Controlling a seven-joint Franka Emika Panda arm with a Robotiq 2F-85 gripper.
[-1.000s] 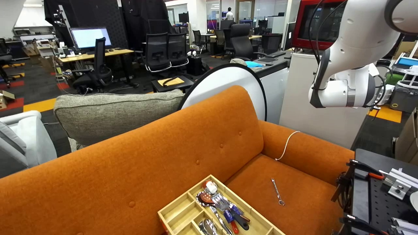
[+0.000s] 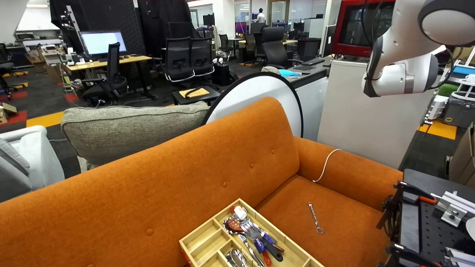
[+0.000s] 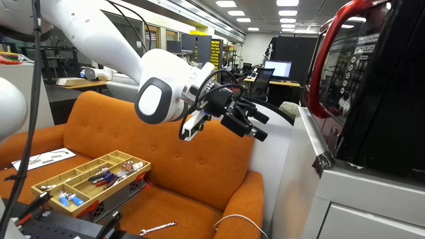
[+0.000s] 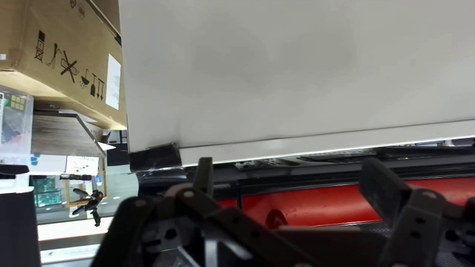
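Observation:
My gripper [image 3: 263,126] is open in exterior view 2, with nothing between its fingers. It hangs in the air in front of the grey cabinet, left of the red microwave [image 3: 321,59] and its curved red handle. In the wrist view the fingers [image 4: 203,177] are spread apart, with the red handle [image 4: 307,209] and the white cabinet edge [image 4: 320,144] behind them; contact does not show. Exterior view 1 shows the microwave [image 2: 363,29] on the cabinet [image 2: 360,111], while the arm hides the gripper itself there.
A wooden cutlery tray [image 2: 200,231] holds several utensils in front of the orange sofa's backrest. On the sofa seat lies a wrench [image 2: 315,218]. A white cord [image 2: 326,164] drapes over the sofa arm. A black workbench [image 2: 412,227] stands at the right.
My arm has risen and shifted slightly right in exterior view 1, from lower on the cabinet's face to near its top. The sofa, tray and wrench have stayed still.

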